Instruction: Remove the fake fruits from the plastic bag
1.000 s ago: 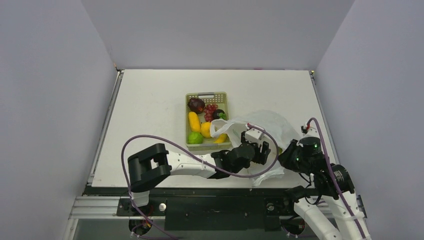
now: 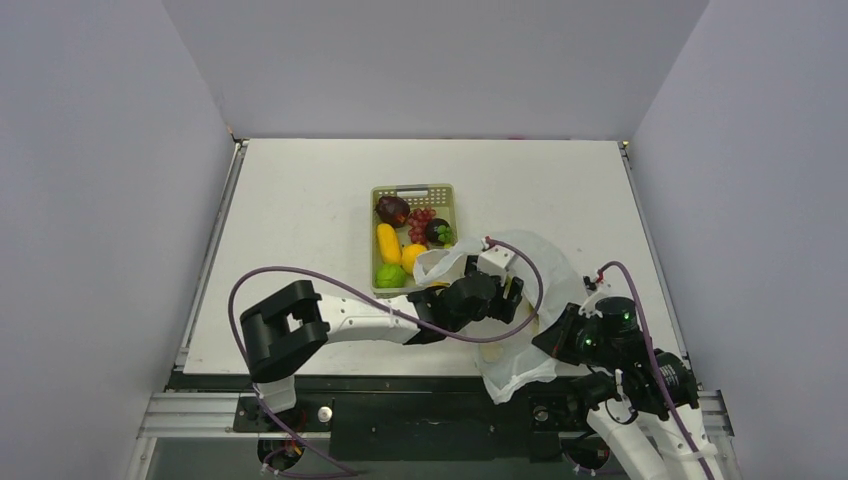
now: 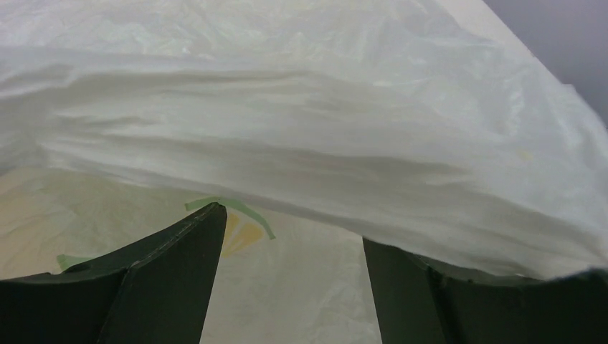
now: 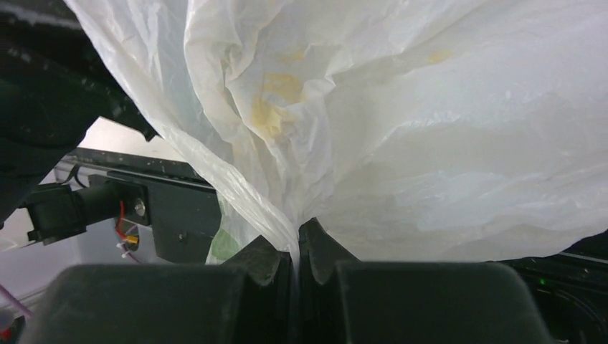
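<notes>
The crumpled white plastic bag (image 2: pixel 520 366) lies between my two arms. One edge hangs over the table's front edge; another reaches the basket's right side. My left gripper (image 2: pixel 514 300) is at the bag's left part. In the left wrist view its fingers (image 3: pixel 172 276) stand apart, with bag film above and behind them and no fruit between. My right gripper is shut on a gathered fold of the bag (image 4: pixel 247 197), which runs down between its fingertips. No distinct fruit shows inside the bag; faint yellow patches show on the film.
A green basket (image 2: pixel 375 262) left of the bag holds a dark eggplant (image 2: pixel 392 210), red grapes (image 2: pixel 421 222), a yellow long fruit (image 2: pixel 388 243), a green fruit (image 2: pixel 390 275) and others. The table's left side and back are clear.
The left gripper shifted slightly left from a second ago.
</notes>
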